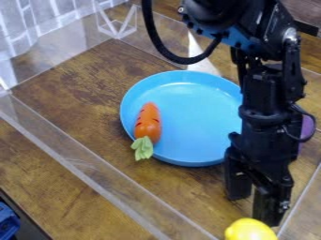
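My black gripper [257, 187] points down at the right, beside a light blue plate [194, 98], with its fingers low over the wooden surface and apparently apart. A yellow object [250, 230] lies just below the fingers at the bottom edge. An orange toy carrot [146, 123] with a pale green top rests on the plate's left side.
A purple object [305, 127] is partly hidden behind the arm. A dark blue item [7, 225] sits at the lower left. Clear plastic walls border the surface, which is bare at the left.
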